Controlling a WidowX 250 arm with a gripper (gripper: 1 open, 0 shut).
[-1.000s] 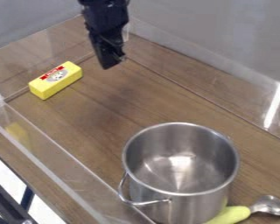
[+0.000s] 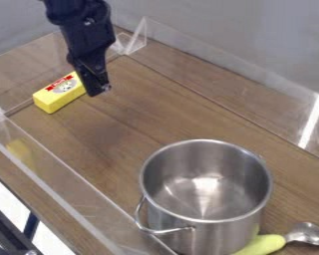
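Note:
My dark gripper (image 2: 99,85) hangs over the wooden counter at the upper left, its tip just to the right of a yellow box (image 2: 59,96) with a red-and-white label, whose upper end is close behind it. The gripper looks shut, with nothing visible between its fingers.
A steel pot (image 2: 205,194) stands at the lower right. Beside it is a metal spoon (image 2: 309,233) with a pale yellow-green handle (image 2: 261,244). Clear plastic walls edge the counter. The middle of the wood is clear.
The gripper has come lower and shifted left, toward the yellow box. The box, pot and spoon look unmoved.

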